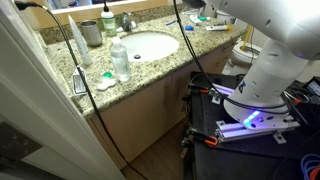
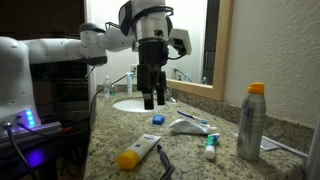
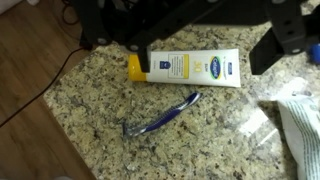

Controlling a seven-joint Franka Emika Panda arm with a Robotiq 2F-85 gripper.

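Observation:
In the wrist view my gripper stands open, its two dark fingers wide apart. A white sunscreen tube with a yellow cap lies on the speckled counter below, spanning the gap in that view. From the side, the gripper hangs above the counter, clear of the tube. A blue and white razor rests near the tube.
A tall orange-capped bottle stands at the right. Around it lie a green and white tube, a crumpled white tube and a small blue item. Farther back are the sink and a clear bottle.

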